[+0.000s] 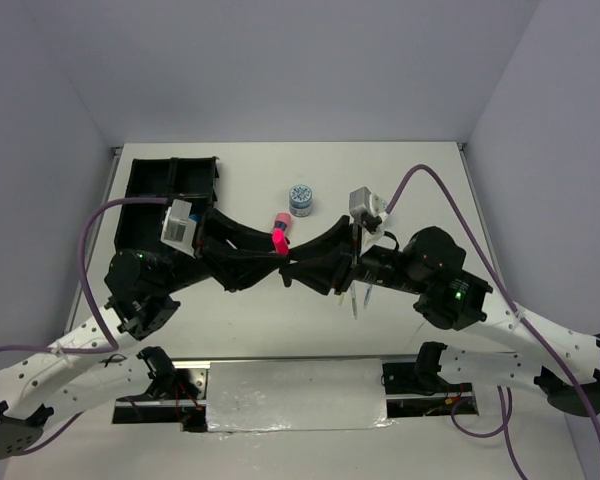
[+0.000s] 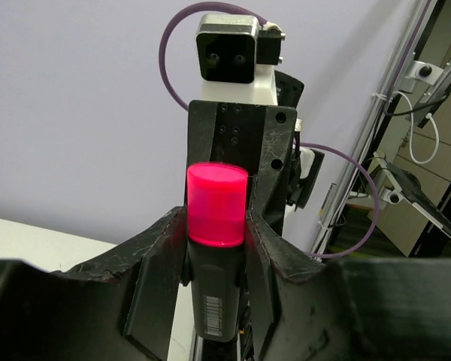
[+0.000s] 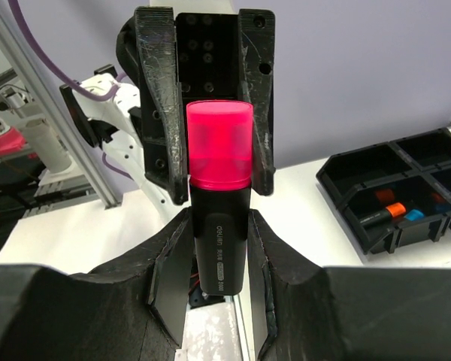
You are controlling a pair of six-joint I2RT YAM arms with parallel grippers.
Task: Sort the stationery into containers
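A black marker with a bright pink cap stands upright in the air between both hands. My left gripper is shut on the marker, with the cap rising above its fingertips. Facing it, my right gripper is shut on the same marker's black body. At the table's back left lies the black compartment box, partly covered by my left arm. One compartment contains an orange-ended black marker and a blue-ended item. Another pink item lies on the table behind the grippers.
A round blue-and-white container stands at the table's back middle. Thin pens lie beneath my right gripper, partly hidden. Bare table shows at the back right and front middle. The two hands almost touch.
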